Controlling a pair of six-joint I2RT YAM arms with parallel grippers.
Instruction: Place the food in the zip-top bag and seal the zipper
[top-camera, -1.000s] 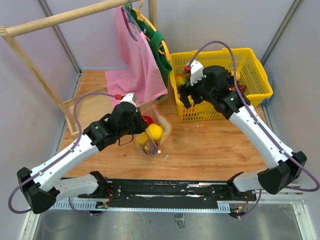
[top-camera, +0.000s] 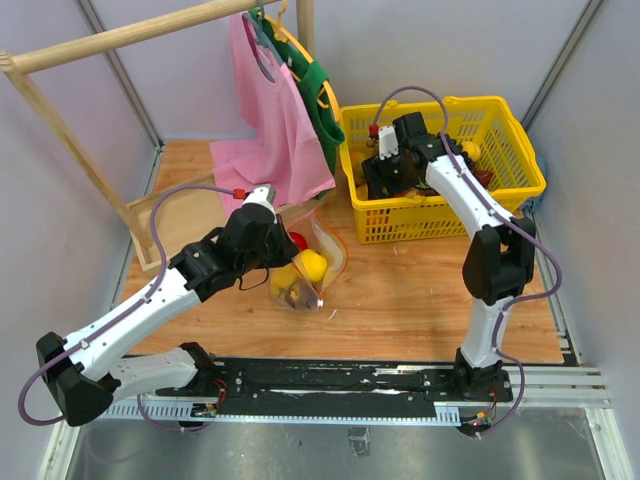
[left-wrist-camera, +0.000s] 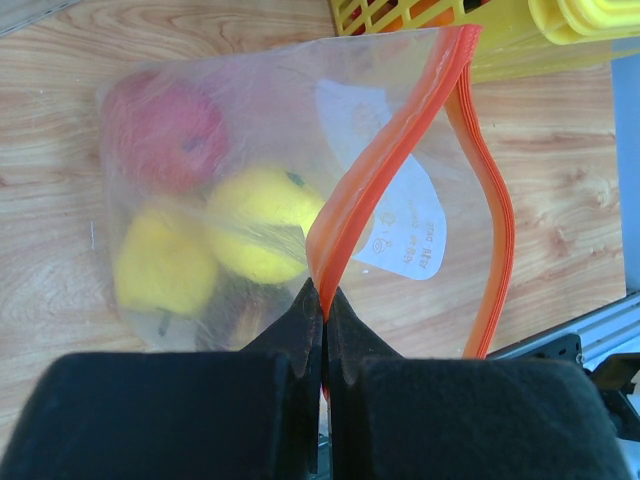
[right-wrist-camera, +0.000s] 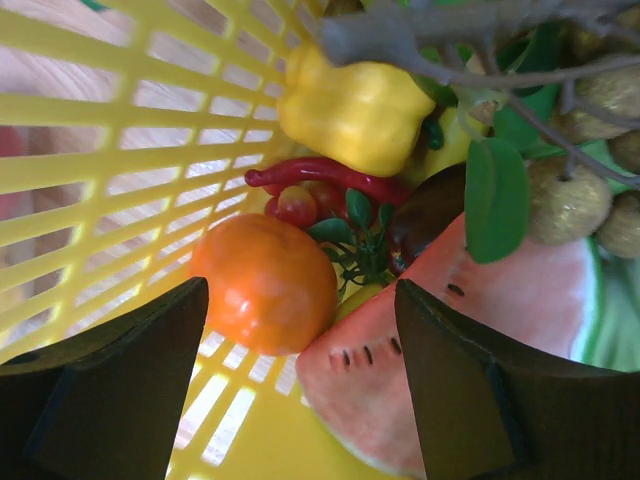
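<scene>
A clear zip top bag with an orange zipper edge lies on the wooden table, holding a red fruit, yellow pieces and a darker item. My left gripper is shut on the bag's zipper edge. My right gripper is open inside the yellow basket, above an orange fruit and a watermelon slice, with a red chili and a yellow pepper farther along.
A wooden rack with pink and green garments stands at the back left, close to the bag. Bare table lies in front of the basket.
The right arm has moved back and up in the top view, taking its gripper farther into the basket. The left arm and the bag look unchanged.
</scene>
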